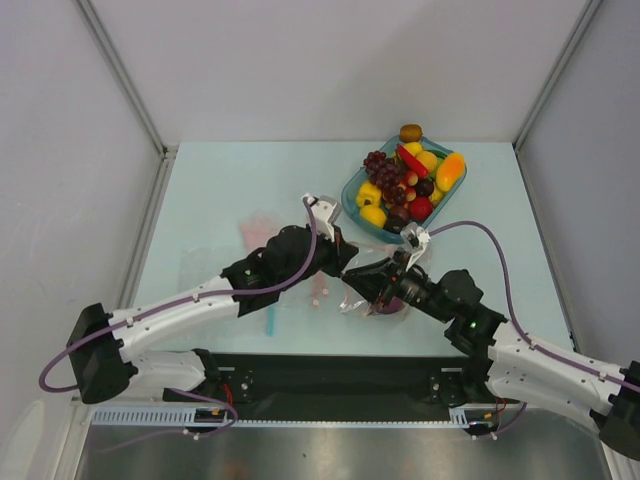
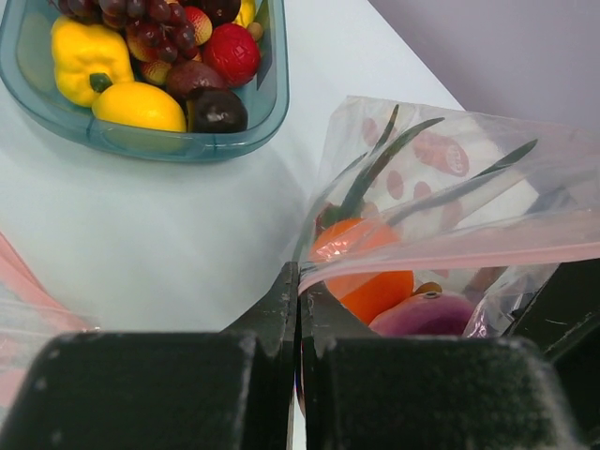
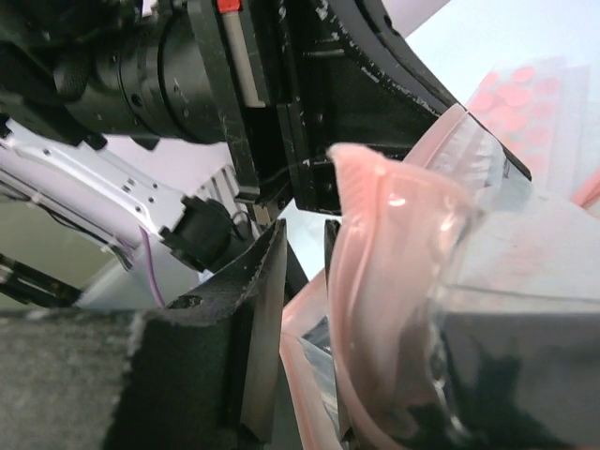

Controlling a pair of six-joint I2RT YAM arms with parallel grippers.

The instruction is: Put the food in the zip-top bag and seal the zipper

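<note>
The clear zip top bag [image 2: 441, 220] with a pink zipper edge holds an orange round food [image 2: 377, 292] and a purple one [image 2: 427, 315] in the left wrist view. My left gripper is shut on one end of that pink edge. In the right wrist view my right gripper has a gap between its fingers. The bag's pink edge [image 3: 361, 244] stands up against and partly covers the far finger; a lower stretch of it shows in the gap. From above, both grippers meet over the bag, hiding much of it.
A blue-green basket [image 1: 352, 203] full of fruit and vegetables stands at the back right. Flat bags with pink markings [image 1: 258, 228] lie left of centre on the table [image 1: 220, 170], by a light blue strip [image 1: 270, 320]. Little room separates the two grippers.
</note>
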